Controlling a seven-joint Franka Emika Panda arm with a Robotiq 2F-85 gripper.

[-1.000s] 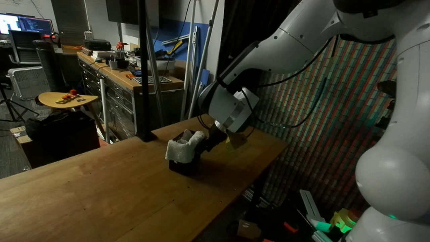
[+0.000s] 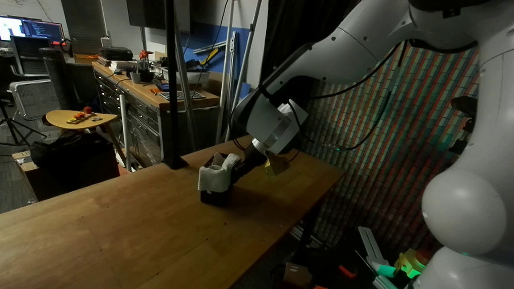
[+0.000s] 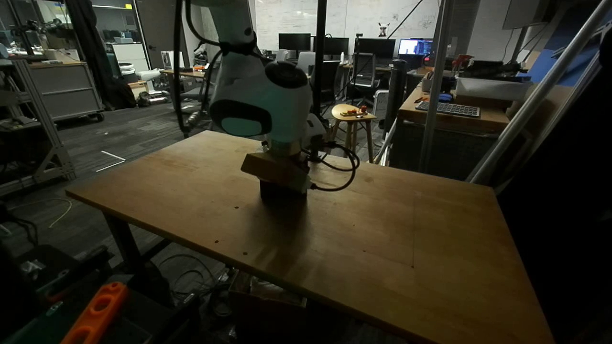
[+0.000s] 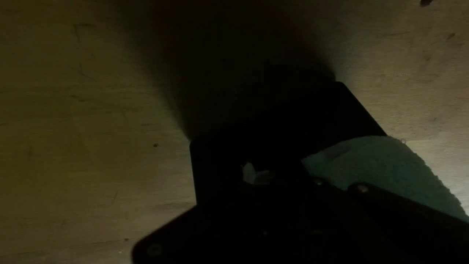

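Note:
A black open-topped box [image 2: 215, 197] stands on the wooden table, with a pale, fuzzy cloth [image 2: 215, 179] bunched in it and draped over its near side. My dark gripper [image 2: 236, 176] slants down to the box's right side, close against it. The gripper is shut; darkness hides whether anything thin lies between its fingers. From the wrist, the black box [image 4: 281, 127] fills the middle, the cloth [image 4: 382, 165] bulges out at right, and a small whitish patch [image 4: 255, 175] shows near the gripper. In the second exterior view the arm hides the cloth.
Bare tabletop [image 2: 120, 221] spreads to the left and front of the box. A black upright post [image 2: 171, 96] meets the table's back edge. The table's right edge [image 2: 308, 207] runs not far from the arm, and a cable loop [image 3: 344, 172] hangs beside the wrist.
My wrist and gripper have shifted slightly left and toward the back. The box and its cloth have moved or turned a little the same way on the table.

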